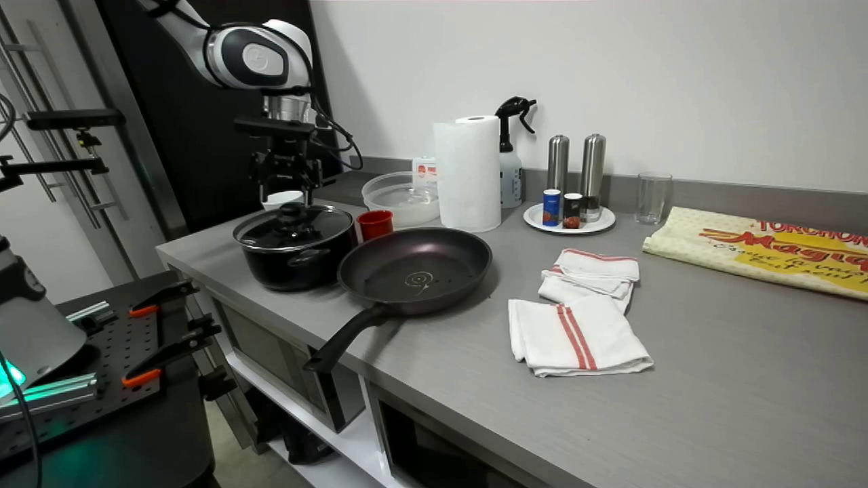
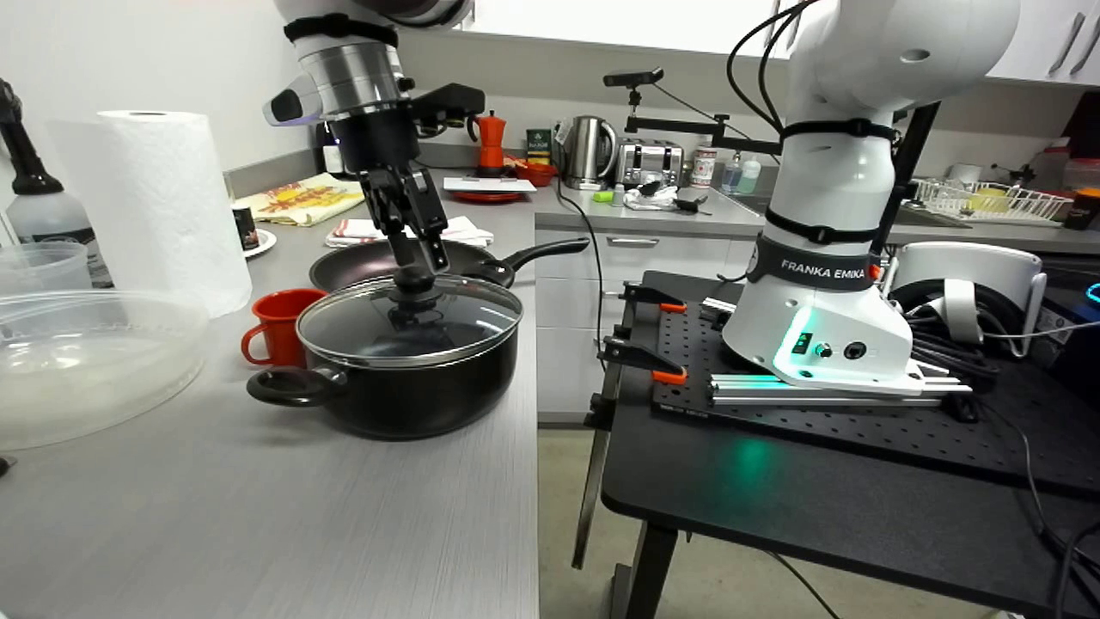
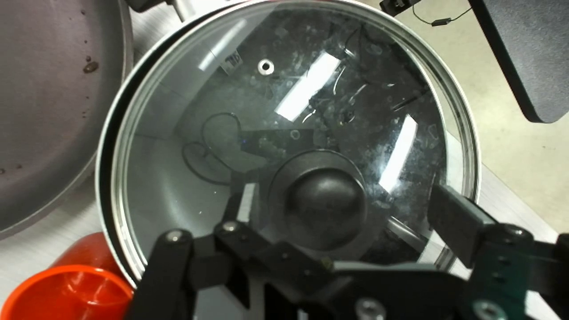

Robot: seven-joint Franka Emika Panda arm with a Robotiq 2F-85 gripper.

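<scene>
A black pot [image 2: 423, 397] stands near the counter edge, covered by a glass lid [image 2: 361, 328] with a steel rim. The lid's round black knob [image 3: 324, 209] shows in the wrist view between my spread fingers. My gripper [image 1: 285, 200] is open, pointing down over the lid, its fingertips around knob height or just above. In the wrist view one finger [image 3: 242, 205] is left of the knob and the other finger [image 3: 458, 224] is farther off to the right. Neither visibly touches the knob.
A black frying pan [image 1: 423, 276] sits right beside the pot, its handle over the counter edge. A red mug [image 2: 280, 321], a clear plastic bowl [image 2: 98, 361] and a paper towel roll [image 1: 468, 175] stand close by. Folded towels [image 1: 569, 337] lie farther along.
</scene>
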